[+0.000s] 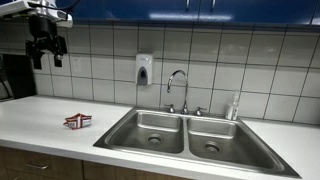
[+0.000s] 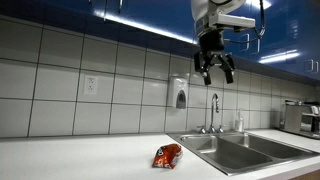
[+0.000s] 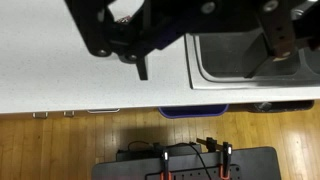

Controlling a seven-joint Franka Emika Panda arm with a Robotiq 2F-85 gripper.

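A crumpled red packet with pale markings lies on the white counter, left of the sink. High above the counter hangs my gripper, pointing down. Its two fingers are spread apart and the gap between them is empty. Clear air separates it from the packet. In the wrist view dark gripper parts cover much of the top, and the packet cannot be made out clearly there.
A double steel sink with a tall faucet fills the counter's right part. A soap dispenser is on the tiled wall, and a clear bottle stands behind the sink. Blue cabinets hang overhead. Around the packet the counter is bare.
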